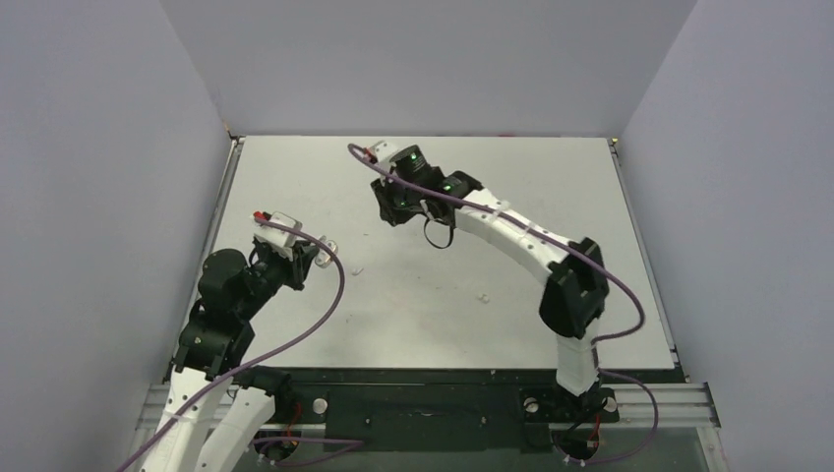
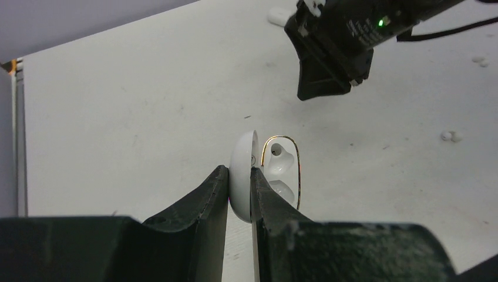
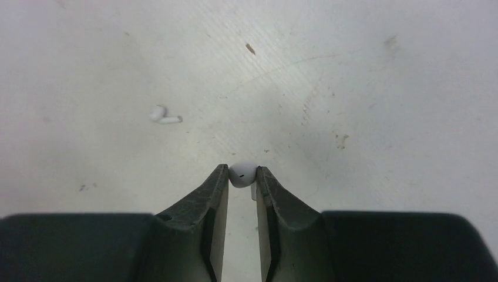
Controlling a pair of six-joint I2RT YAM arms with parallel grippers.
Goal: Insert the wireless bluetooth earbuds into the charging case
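The white charging case is held up off the table with its lid raised. In the left wrist view my left gripper is shut on the lid, and the case's inner side with its hollows faces right; no earbud shows in the visible part. A white earbud sits between the fingertips of my right gripper, its stem partly hidden by a finger. That gripper stands above the table, right of and farther back than the case. Another earbud lies on the table.
A second white case lies farther back, hidden behind the right arm in the top view. Small white pieces rest on the table, one near the left gripper and another to the right. Much of the table is clear.
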